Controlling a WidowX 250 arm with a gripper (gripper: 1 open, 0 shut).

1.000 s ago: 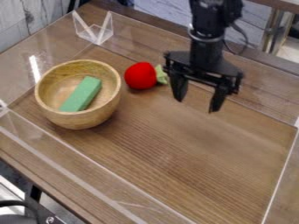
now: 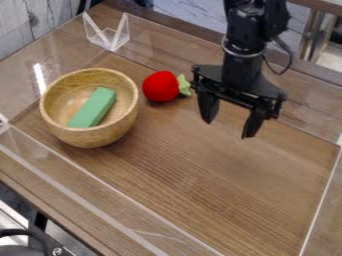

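Observation:
My gripper (image 2: pixel 238 112), black, is over the upper right of the wooden table (image 2: pixel 201 195), its fingers pointing down; I cannot tell whether it is open or shut. A red round object (image 2: pixel 162 85) lies to its left, with a small green item (image 2: pixel 186 88) just beside it. A wooden bowl (image 2: pixel 123 128) at the left holds a green block (image 2: pixel 92 109).
A clear wire or plastic object (image 2: pixel 107 30) stands at the back left. The front and middle of the table are clear. A dark cable or part shows at the bottom left corner.
My gripper has shifted slightly and come a little toward the camera since one second ago. The bowl, block and red object look unmoved.

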